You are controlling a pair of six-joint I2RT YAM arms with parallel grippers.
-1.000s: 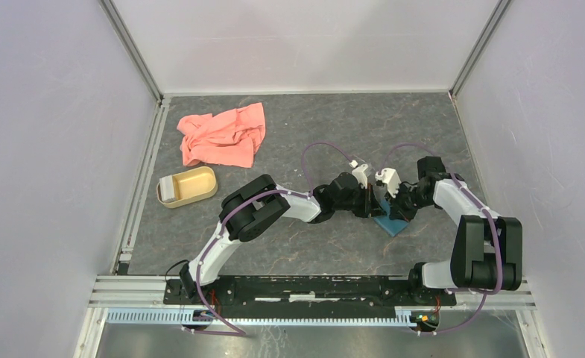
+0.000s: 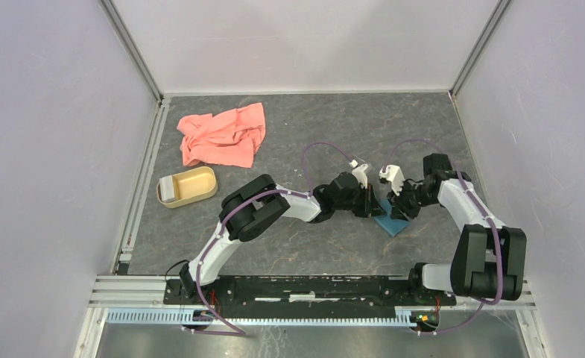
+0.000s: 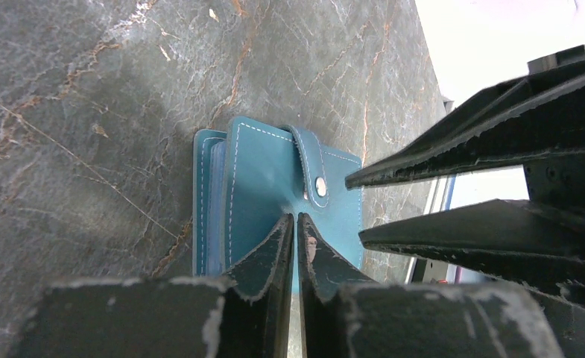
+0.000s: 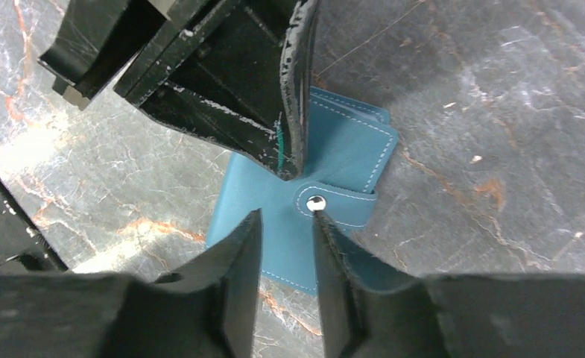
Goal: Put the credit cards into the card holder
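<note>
The blue card holder (image 2: 390, 227) lies flat on the dark table, to the right of the middle. Its strap (image 3: 311, 160) with a round snap (image 3: 320, 186) lies over the cover, not snapped shut. My left gripper is shut at the holder's edge, with its fingertips against the holder; how much it pinches is hidden. Above the cover stands my right gripper, its two fingers apart and pointing toward the strap, with nothing between them. Loose credit cards are not in sight.
At the far left a yellow tray (image 2: 207, 188) holds a whitish box (image 2: 167, 189). A crumpled pink cloth (image 2: 224, 136) lies at the back left. Bare table stretches between them and the arms. A side wall (image 2: 550, 149) stands close to my right arm.
The right gripper is now slightly right of its earlier place. The left arm and the holder have stayed put.
</note>
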